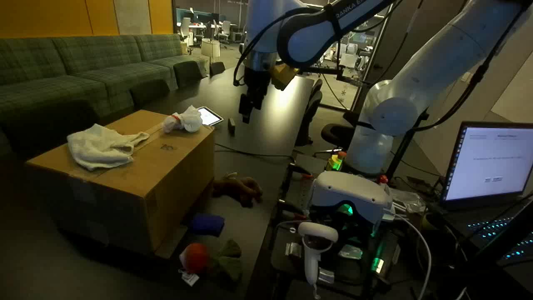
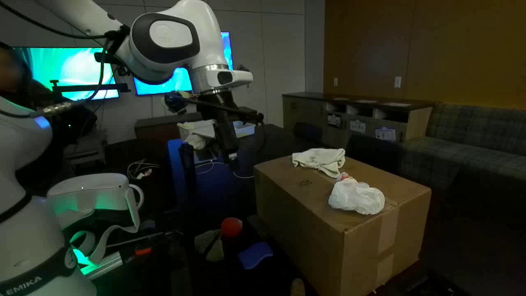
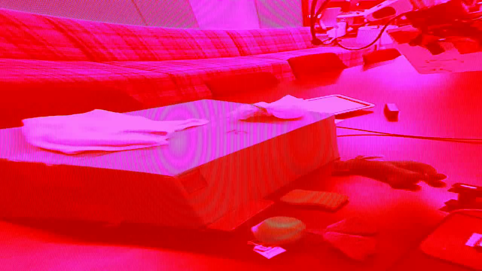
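Note:
My gripper [image 1: 251, 110] points down in exterior view 1, high over the dark table and beyond the box. Its dark fingers look open, with nothing visible between them. In exterior view 2 the gripper [image 2: 230, 157] hangs to the left of the cardboard box [image 2: 305, 217]. On the box lie a pale cloth [image 1: 102, 146] and a knotted white plastic bag [image 1: 185, 120], apart from each other. Beside the box on the table are a brown plush toy [image 1: 238, 189], a blue item [image 1: 206, 224], a red ball [image 1: 195, 257] and a green cloth-like item [image 1: 228, 261].
A tablet [image 1: 208, 116] and a small dark block [image 1: 231, 126] lie behind the box. A thin cable crosses the table. The headset [image 1: 349, 195] and laptop [image 1: 489, 162] stand near the arm's base. Strong red and magenta tint covers the wrist view.

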